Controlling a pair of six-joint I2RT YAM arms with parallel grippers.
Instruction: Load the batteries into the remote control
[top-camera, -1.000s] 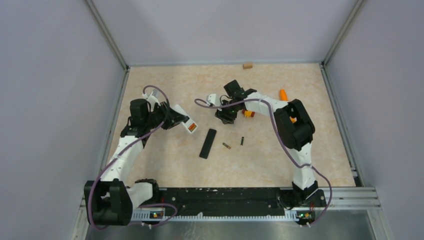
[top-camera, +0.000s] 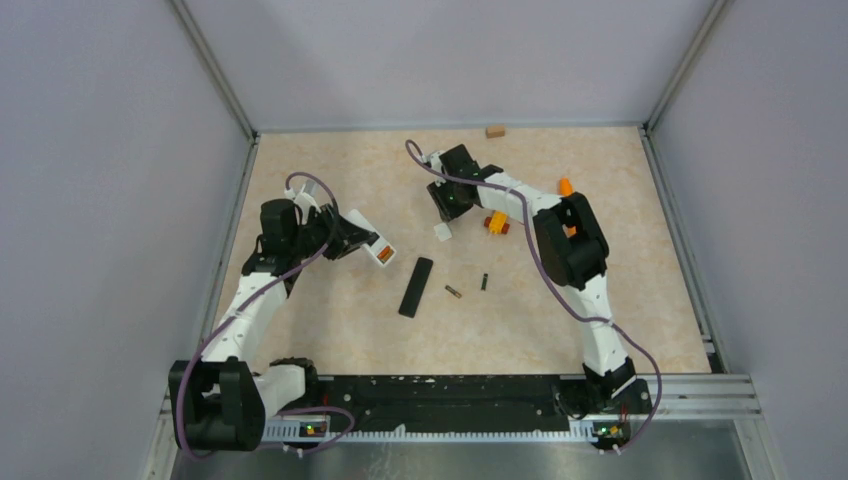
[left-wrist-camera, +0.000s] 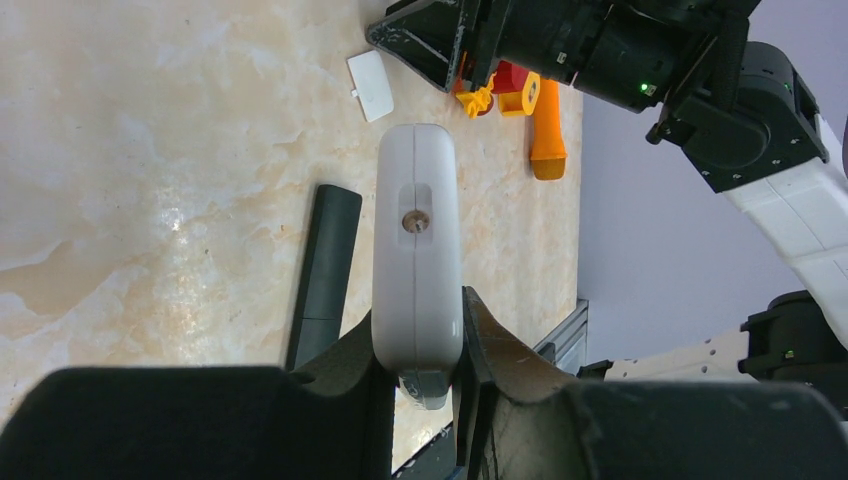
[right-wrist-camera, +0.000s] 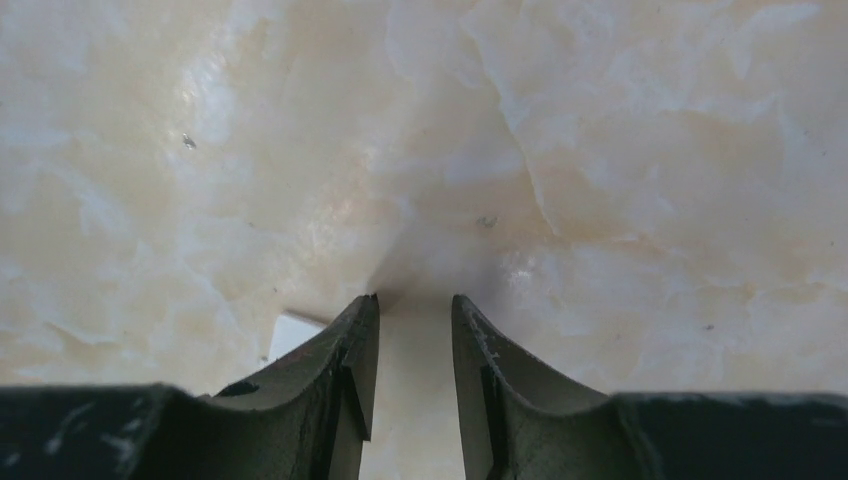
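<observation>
The white remote (top-camera: 378, 248) is held by my left gripper (top-camera: 350, 232), shut on it; in the left wrist view the remote (left-wrist-camera: 416, 240) stands between the fingers, and an orange cell shows in it from above. My right gripper (top-camera: 442, 205) is part open just beyond the white battery cover (top-camera: 443, 231), with bare table between its fingertips. The cover (right-wrist-camera: 293, 335) is partly behind the left finger in the right wrist view. Two small batteries lie on the table, one copper and black (top-camera: 453, 291), one dark (top-camera: 485, 282).
A black slab (top-camera: 415, 288) lies below the remote. Yellow and red toys (top-camera: 497, 222) and an orange object (top-camera: 565, 186) are beside or under the right arm. A small brown block (top-camera: 495, 131) is at the back edge. The front middle is mostly clear.
My right gripper has moved back, away from the front, uncovering the white cover. The left arm and the remote have stayed still.
</observation>
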